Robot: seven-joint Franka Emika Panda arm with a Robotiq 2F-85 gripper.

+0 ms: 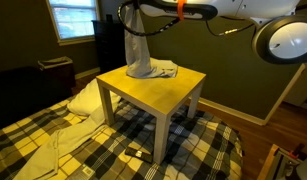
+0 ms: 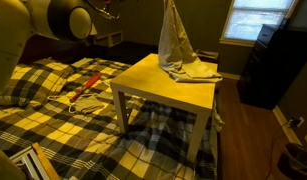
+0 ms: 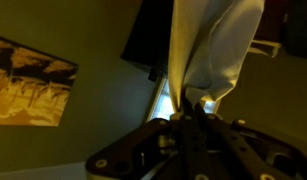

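Observation:
A pale grey-white cloth hangs down to the small light wood table, its lower part lying folded on the tabletop near the back edge. In one exterior view the cloth rises as a narrow peak out of the top of the picture, with a spread fold on the table. The wrist view has my gripper shut on the cloth, which stretches away from the fingertips. Both exterior views leave the fingertips out or too unclear to make out.
Beneath the table lies a checkered blanket. Another light cloth is spread on it at the left. A small dark object lies by a front table leg. A dark cabinet stands behind. The front of the tabletop is bare.

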